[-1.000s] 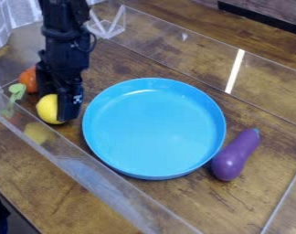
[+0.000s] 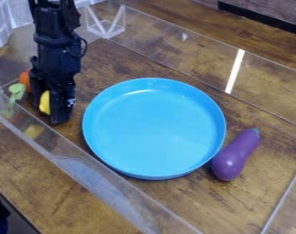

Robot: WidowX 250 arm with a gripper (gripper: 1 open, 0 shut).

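My black gripper [image 2: 52, 96] is lowered at the left, left of the blue plate, its fingers around a yellow object [image 2: 45, 102] that is mostly hidden by them. Whether the fingers are closed on it I cannot tell. An orange carrot [image 2: 25, 79] with pale green leaves lies just behind it at the far left.
The large blue plate [image 2: 153, 128] fills the centre. A purple eggplant [image 2: 236, 155] lies to its right. Clear panels edge the wooden surface along the lower left and right. Bare wood shows behind the plate.
My gripper has moved down over the yellow object, covering more of it than a second ago. The plate and eggplant have not moved.
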